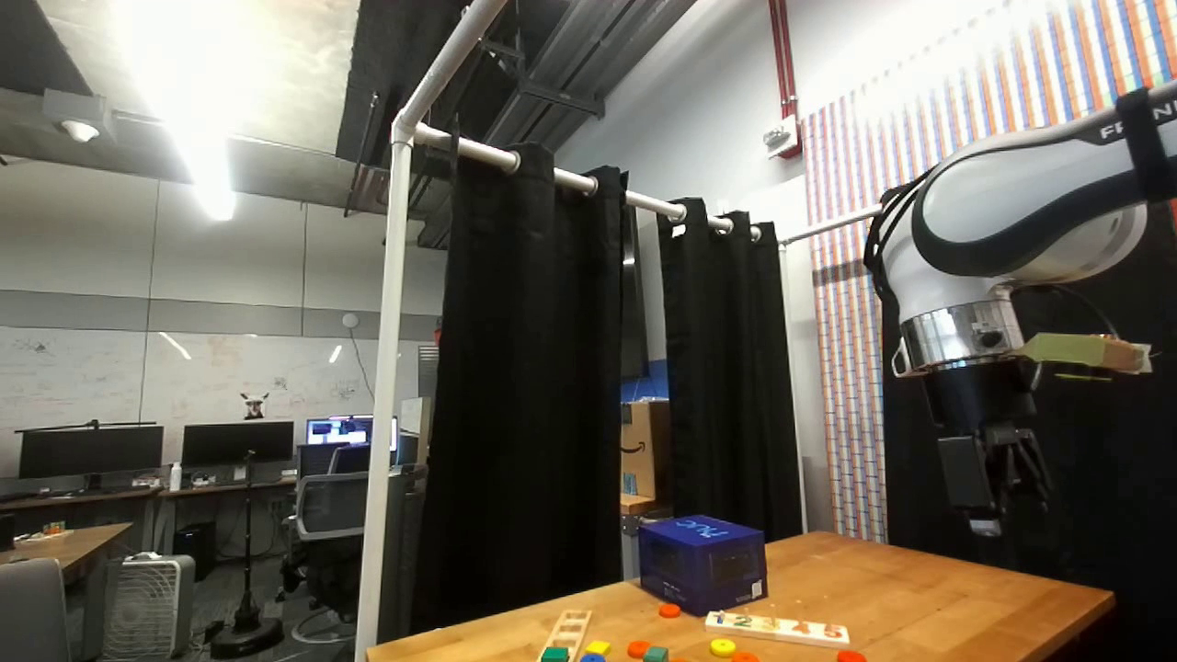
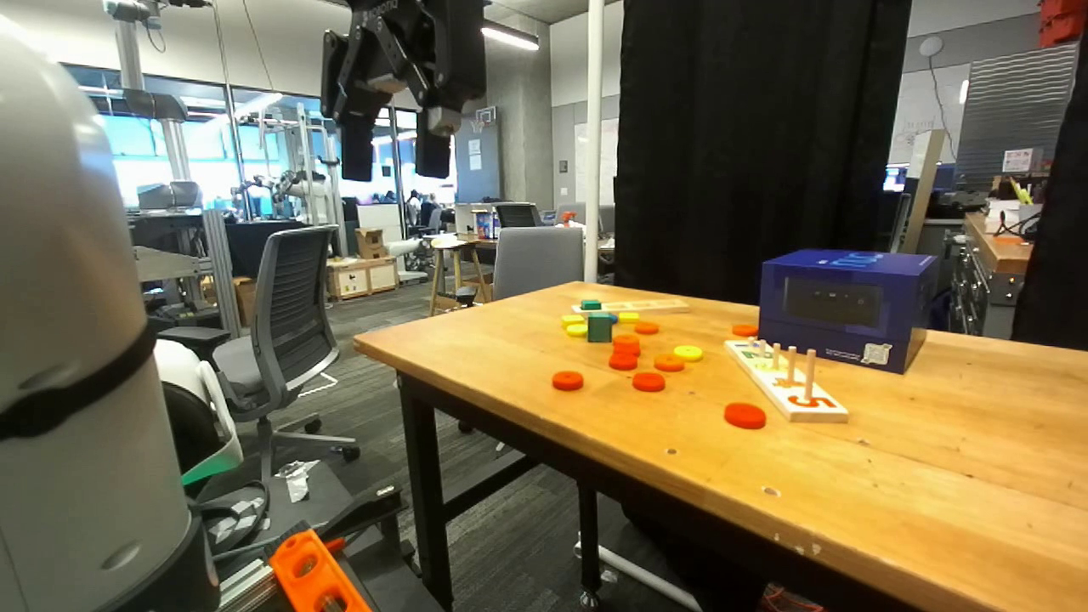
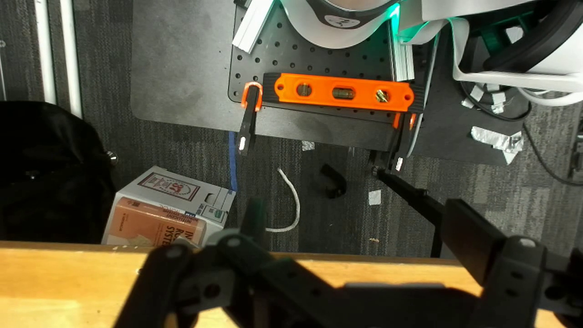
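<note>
High above the near edge of the wooden table, my gripper [image 2: 395, 163] hangs open, its black fingers apart and nothing between them. In the wrist view the gripper looks down past the table edge onto the floor. On the table lies a white numbered peg board [image 2: 785, 382] with upright pegs. Loose orange rings [image 2: 648, 382], a yellow ring [image 2: 688, 353] and a green block [image 2: 598, 326] are scattered left of it, well away from the gripper. A wooden rack [image 2: 643, 305] lies farther back.
A blue box [image 2: 847, 306] stands behind the peg board. The table's right part [image 1: 949, 585] is clear. Below the gripper, an orange level [image 3: 343, 92] lies on the robot's base plate, and a carton [image 3: 169, 202] sits on the floor.
</note>
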